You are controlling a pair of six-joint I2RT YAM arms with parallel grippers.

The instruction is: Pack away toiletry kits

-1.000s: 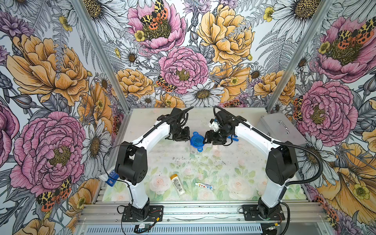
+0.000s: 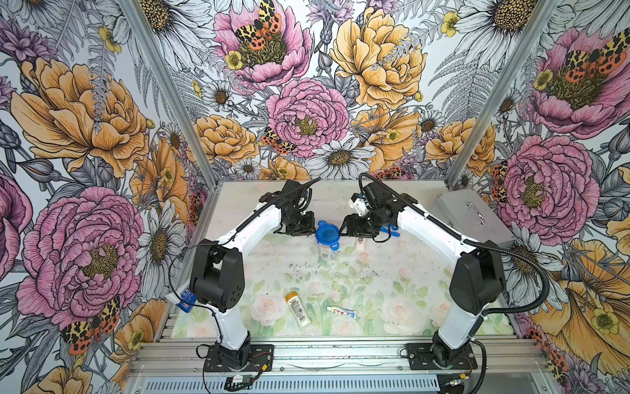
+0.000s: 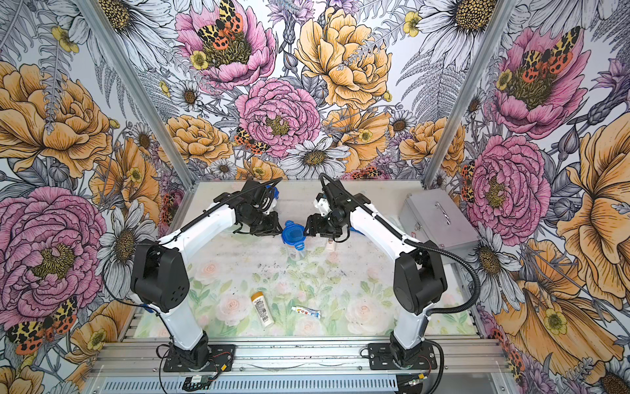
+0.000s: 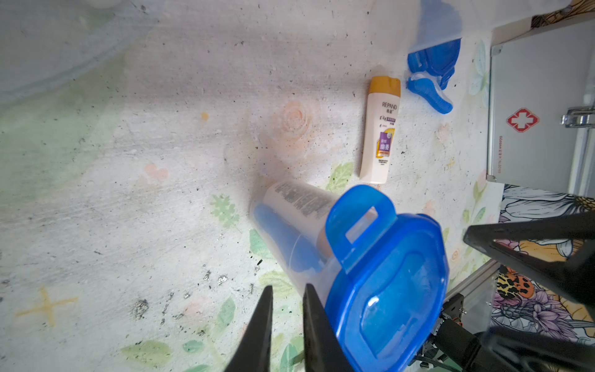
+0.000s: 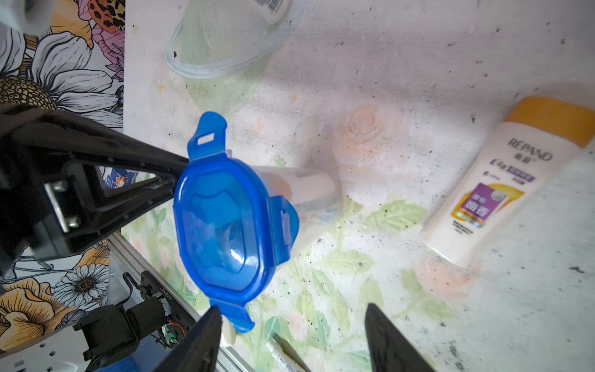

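Observation:
My left gripper (image 2: 308,229) is shut on a clear container with a blue lid (image 5: 220,229), held tilted above the table between both arms, toiletries inside. In the right wrist view its black fingers grip the container's left side. My right gripper faces the lid from the right, part open with nothing between its fingertips. A white shampoo bottle with orange cap (image 5: 483,192) lies beside them. Nearer the front lie another orange-capped bottle (image 2: 298,310) and a toothpaste tube (image 2: 341,311).
A grey metal first-aid box (image 2: 475,220) stands at the right. Blue lids (image 4: 434,62) lie behind the right gripper, and clear containers (image 5: 229,62) stand at the back. The front right is mostly clear.
The left gripper and blue-lidded container have moved slightly left. The right gripper has also shifted slightly left and up in the top left view.

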